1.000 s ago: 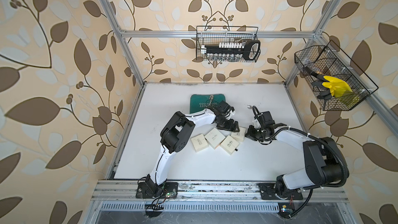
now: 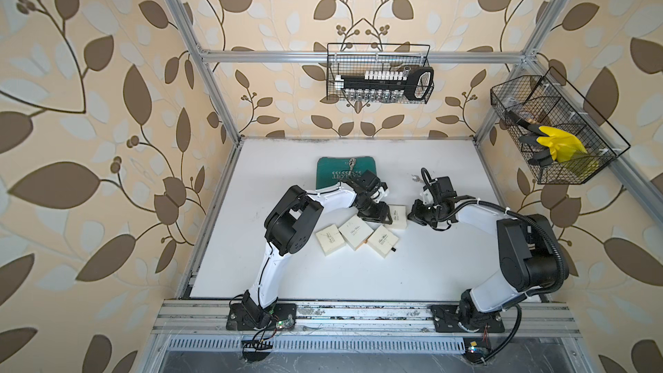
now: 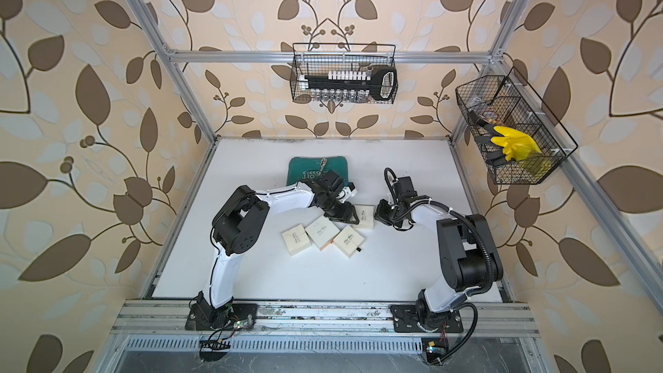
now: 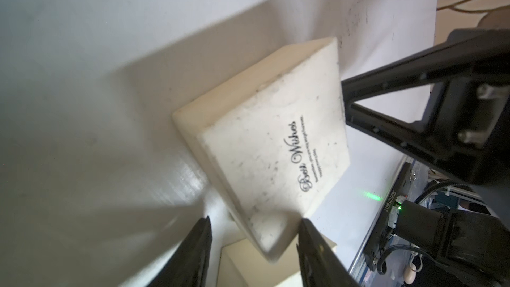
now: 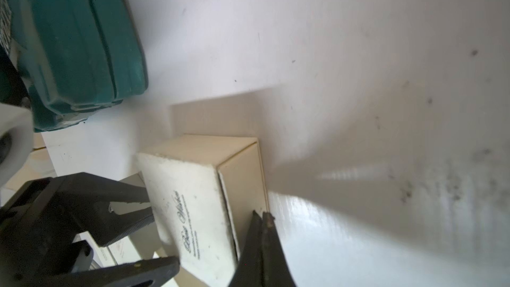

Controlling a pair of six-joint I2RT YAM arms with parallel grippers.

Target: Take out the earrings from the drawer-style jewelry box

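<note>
A cream "Best Wishes" box [image 4: 271, 154] [image 5: 186, 207] lies flat between my two grippers, lettered top up. My left gripper [image 2: 382, 212] is part open, with its fingertips at one edge of that box. My right gripper [image 3: 383, 210] is shut, its tips against the box's other side. More cream boxes [image 2: 330, 238] [image 2: 357, 231] [image 2: 382, 240] lie in front on the white table [image 2: 255, 269]; any earrings are not visible.
A teal case [image 2: 345, 165] lies behind the left arm. Wire baskets [image 2: 380, 72] [image 2: 559, 124] hang on the back and right sides. The table is otherwise clear at left, at the back right and in front.
My right gripper and arm have shifted toward the back of the table, and the box between the grippers has moved slightly back with them. The left gripper has moved slightly.
</note>
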